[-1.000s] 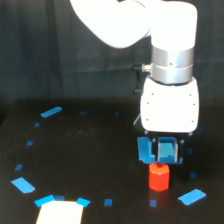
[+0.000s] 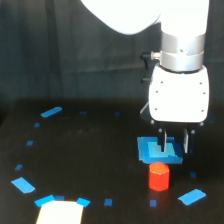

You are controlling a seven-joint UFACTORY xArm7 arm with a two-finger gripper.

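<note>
A blue square piece [image 2: 145,150] with a lighter blue middle lies on the dark table; whether it is flat or has height is hard to tell. In front of it, on the camera side, stands a red cylinder-like object [image 2: 158,177]. My gripper [image 2: 173,143], under a white hand, hangs at the back right part of the blue piece. Its dark fingers stand apart, and nothing shows held between them.
Blue strips lie on the table at the left [image 2: 23,185], far left [image 2: 51,112] and right [image 2: 192,197], among several small blue marks. A pale object [image 2: 60,212] is cut off at the lower edge. The middle left is mostly clear.
My hand has moved up and to the right in the view, uncovering more of the blue piece. The blue piece and the red object look unmoved.
</note>
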